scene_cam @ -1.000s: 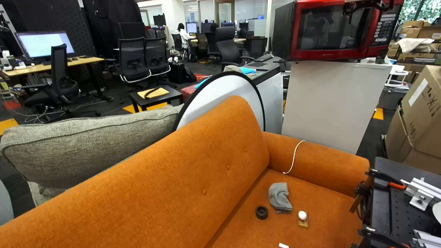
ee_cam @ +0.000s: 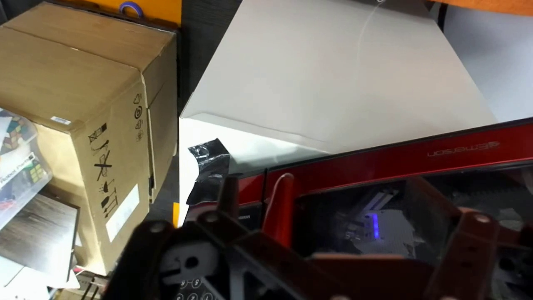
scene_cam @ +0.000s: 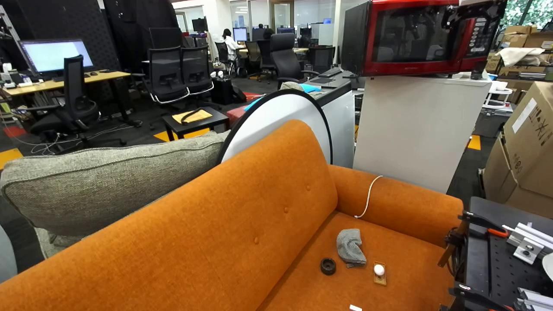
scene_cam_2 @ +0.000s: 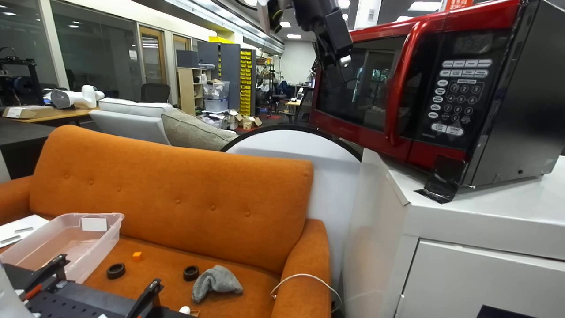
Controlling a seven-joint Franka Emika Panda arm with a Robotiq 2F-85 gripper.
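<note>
A red microwave [scene_cam_2: 357,119] with a dark window stands on a white cabinet, its door shut. Its red upright handle [scene_cam_2: 401,85] runs between window and keypad [scene_cam_2: 458,95]. My gripper is open in front of the door. In the wrist view the handle [ee_cam: 280,210] appears between the spread fingers, nearer the left one; I cannot tell whether anything touches. Exterior view 1 has the gripper [scene_cam: 474,15] at the upper right, before the microwave front [scene_cam: 414,33]. Its dark fingers [scene_cam_2: 334,39] hang over the window's upper left in exterior view 2.
Black tape [scene_cam_2: 445,177] sits at the microwave's lower corner on the cabinet [scene_cam_2: 476,212]. Below is an orange sofa [scene_cam: 249,223] with a grey cloth [scene_cam: 351,246] and dark rings. Tall cardboard boxes [ee_cam: 115,150] stand beside the cabinet.
In exterior view 1 my gripper has moved right and slightly down across the microwave front, towards the handle side. The microwave and the things on the sofa look unchanged.
</note>
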